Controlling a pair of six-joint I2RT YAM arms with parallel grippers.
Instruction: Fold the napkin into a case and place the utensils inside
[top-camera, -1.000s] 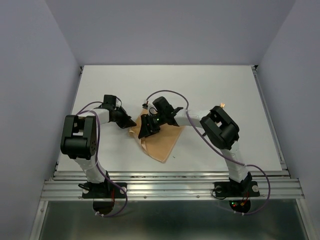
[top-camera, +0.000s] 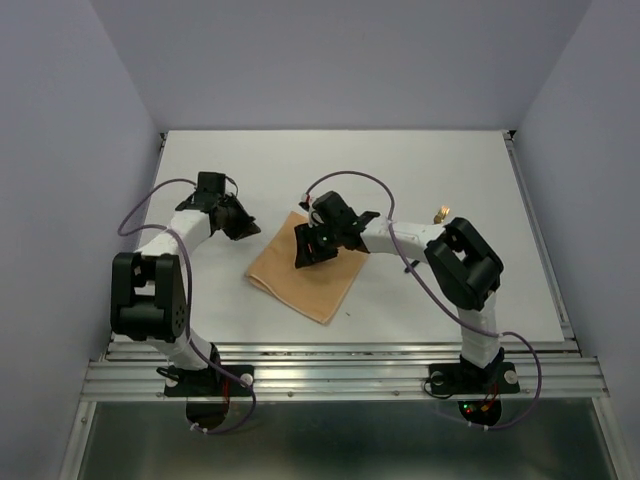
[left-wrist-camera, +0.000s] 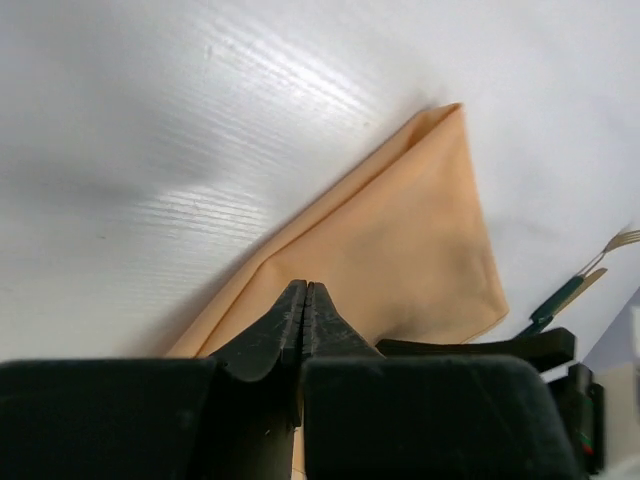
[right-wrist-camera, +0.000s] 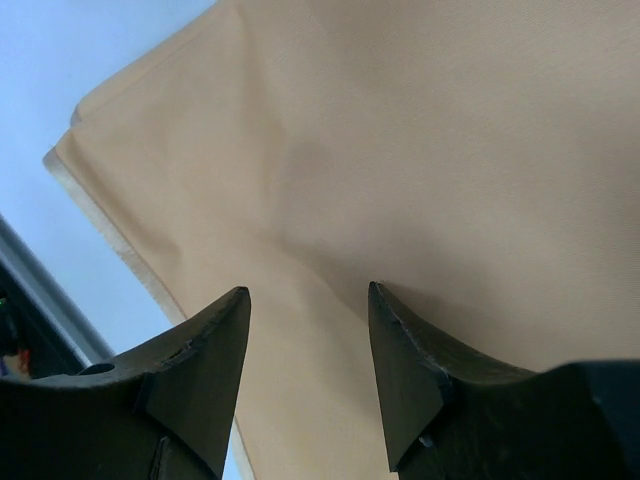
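An orange-tan napkin (top-camera: 320, 295) lies flat in the middle of the table, with a folded strip along its left edge, also seen in the left wrist view (left-wrist-camera: 400, 250). My left gripper (top-camera: 250, 228) is just left of it, its fingertips (left-wrist-camera: 298, 300) together. My right gripper stands open over the napkin with nothing between its fingers. Utensils with dark handles (left-wrist-camera: 560, 295), a fork among them, lie right of the napkin, partly hidden by my right arm in the top view.
The white table (top-camera: 220, 150) is clear at the back and at the front left. My right arm spans the right half, over the utensils. A metal rail (top-camera: 330, 370) runs along the front edge.
My left gripper has moved left, off the napkin's edge. My right gripper has moved slightly right, and the napkin's lower-left part now lies flatter.
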